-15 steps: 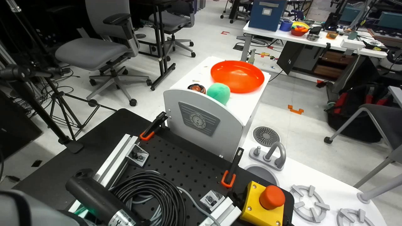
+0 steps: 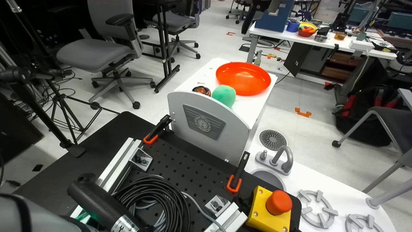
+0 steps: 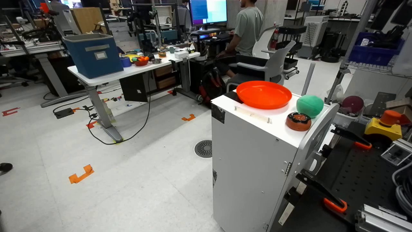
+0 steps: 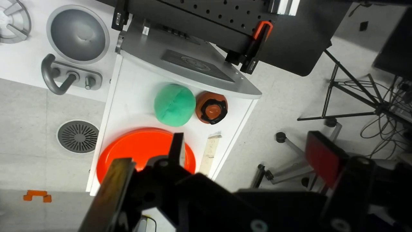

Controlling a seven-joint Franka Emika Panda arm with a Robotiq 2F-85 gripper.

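My gripper stands open above the white cabinet top, nothing between its fingers; one finger carries a red pad (image 4: 323, 160). In exterior view 1 only dark parts of it show at the top edge. Beneath it in the wrist view lies a round orange-red plate (image 4: 143, 143), partly covered by the fingers. A green plush ball (image 4: 174, 105) rests by the cabinet's grey back panel (image 4: 185, 67). Beside the ball sits a small brown-orange round toy with a black ring (image 4: 211, 108). In exterior view 2 the ball (image 3: 310, 106) and toy (image 3: 298, 121) lie outside the plate (image 3: 264, 95).
Two clamps, including one (image 2: 157, 130) at left, stand by the upright panel. A toy sink with a faucet (image 2: 284, 158) adjoins the cabinet. A yellow box with a red button (image 2: 272, 208) and coiled cables (image 2: 158, 201) occupy the black table.
Dark gripper parts have come into exterior view 1 at the top, in front of the blue bin. The plate, ball and toy have not moved.
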